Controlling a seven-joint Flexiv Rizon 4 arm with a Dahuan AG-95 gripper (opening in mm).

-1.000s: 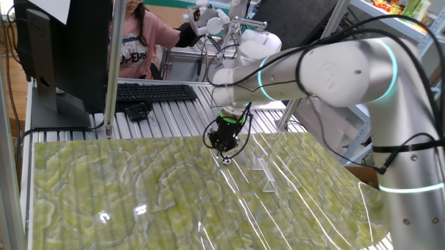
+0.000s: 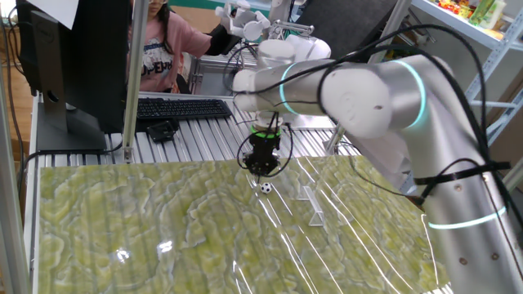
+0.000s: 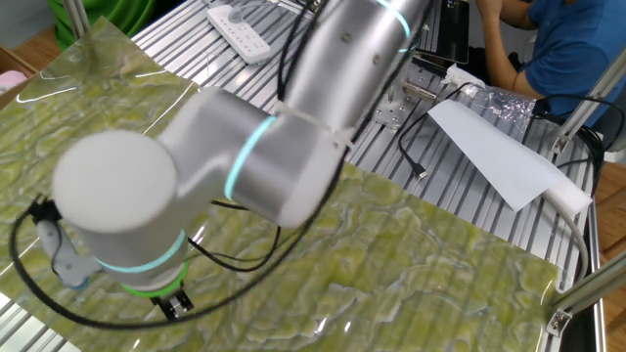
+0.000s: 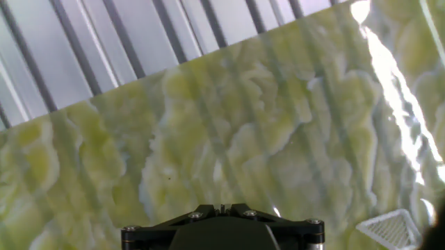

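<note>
A small black-and-white soccer ball [image 2: 265, 188] lies on the green marbled mat [image 2: 147, 212] in exterior view 1. Just behind it in that view is my black gripper [image 2: 260, 173], pointing down; whether the two touch cannot be told. A small white goal frame [image 2: 314, 206] stands to the ball's right, and its netted corner [image 4: 393, 229] shows at the lower right of the wrist view. At the bottom of the wrist view the gripper looks shut, its fingertips close together with nothing visible between them. No ball shows in that view.
Behind the mat, the ribbed metal table carries a keyboard [image 2: 184, 109] and a monitor [image 2: 82, 73]. A power strip [image 3: 239, 35] and a white paper sheet [image 3: 494, 147] lie off the mat in exterior view 2. The mat's left half is clear.
The arm has swung left in exterior view 1, and my gripper has gone from slanted to more upright. The ball's top, partly covered by the gripper before, now shows. The ball stays put.
</note>
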